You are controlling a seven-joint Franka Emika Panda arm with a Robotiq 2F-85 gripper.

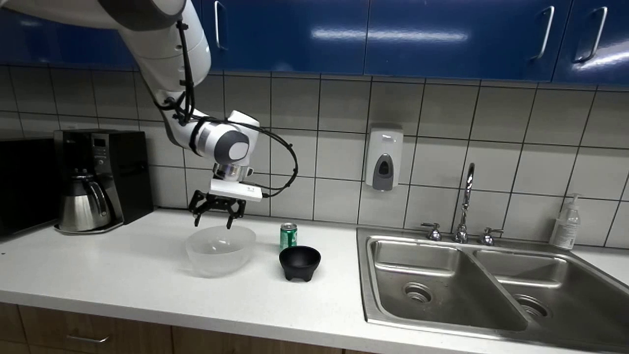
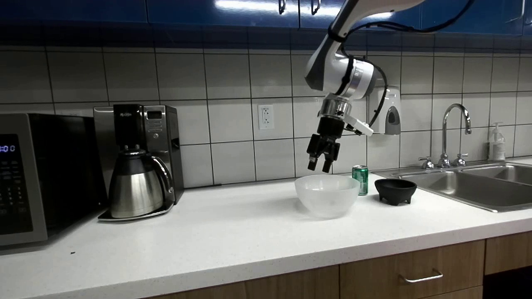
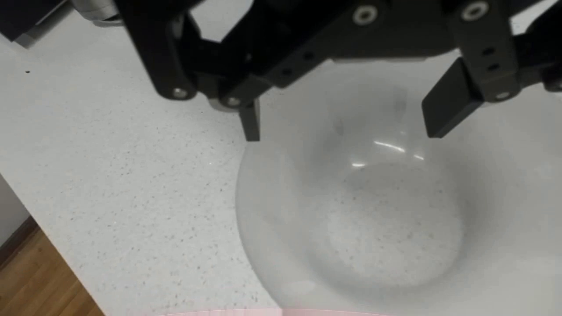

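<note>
Above the frosted clear bowl point(image 1: 219, 259) hangs my gripper point(image 1: 213, 224), open, with no object between its fingers. From the wrist view, the inside of the bowl point(image 3: 392, 226) looks empty, and the gripper spans part of its rim side. A green can point(image 1: 288, 236) stands upright just right of the bowl, and a black footed bowl point(image 1: 299, 263) sits in front of the can. In the second exterior view the gripper point(image 2: 319, 169) is a little above the bowl's rim, not touching it.
On the left stand a coffee maker with a steel carafe point(image 2: 137, 184) and a microwave point(image 2: 22, 174). A double sink point(image 1: 418, 293) with a faucet point(image 1: 467, 200) takes up the right. Left of the clear bowl, the white counter point(image 1: 118, 259) is bare.
</note>
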